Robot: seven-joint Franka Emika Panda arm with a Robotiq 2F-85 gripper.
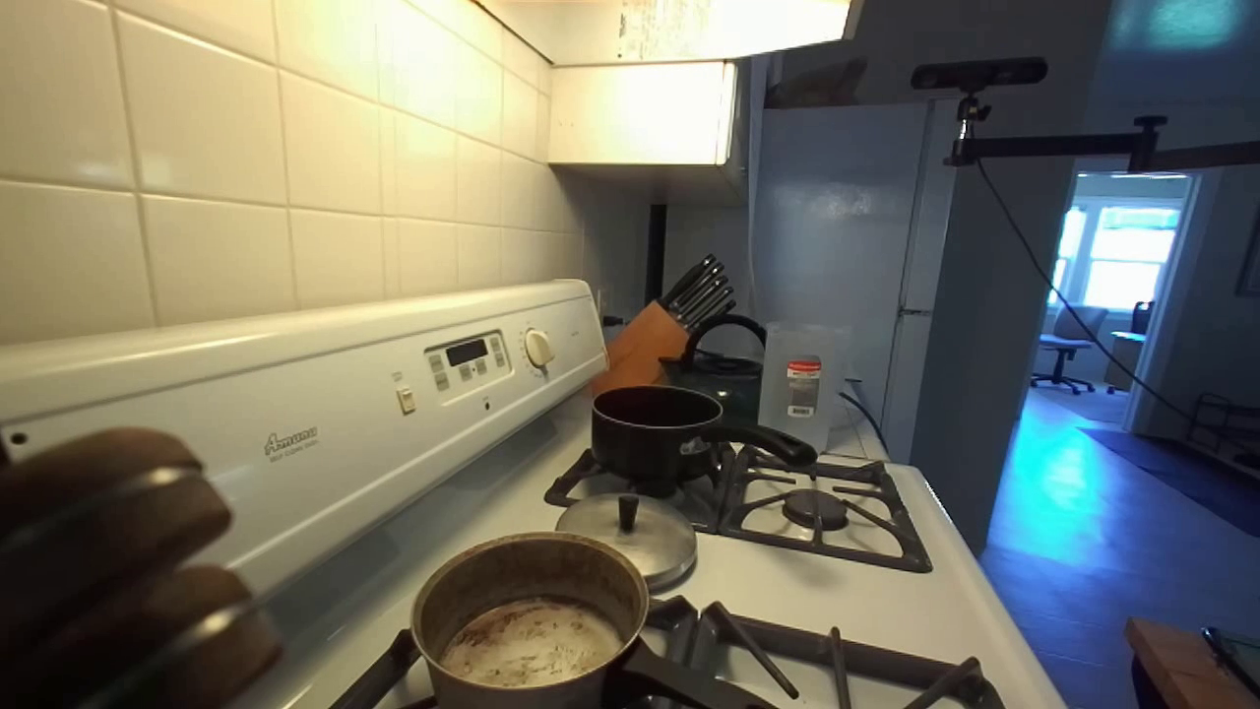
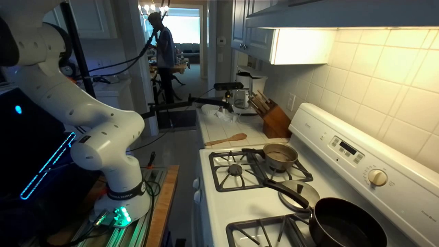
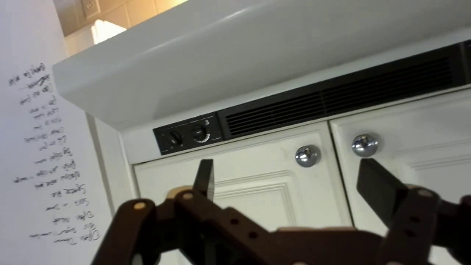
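In the wrist view my gripper is open, its two dark fingers wide apart with nothing between them. It faces white cabinet doors with round metal knobs (image 3: 307, 156) and a range hood (image 3: 247, 53) with a black control panel (image 3: 188, 134). On the stove stand a worn metal pot (image 1: 532, 626), a black saucepan (image 1: 656, 437) and, between them, a metal lid (image 1: 638, 538) lying flat. Both pans look empty where their insides show. Neither exterior view shows the gripper, though the white arm (image 2: 103, 140) fills the left of the second one.
A knife block (image 2: 276, 119) and a wooden spoon (image 2: 228, 139) occupy the counter beside the stove. Behind the black saucepan are a kettle (image 1: 721, 372) and a clear container (image 1: 803, 378). A camera boom (image 2: 181, 105) extends near the arm. A person (image 2: 164, 49) stands far back.
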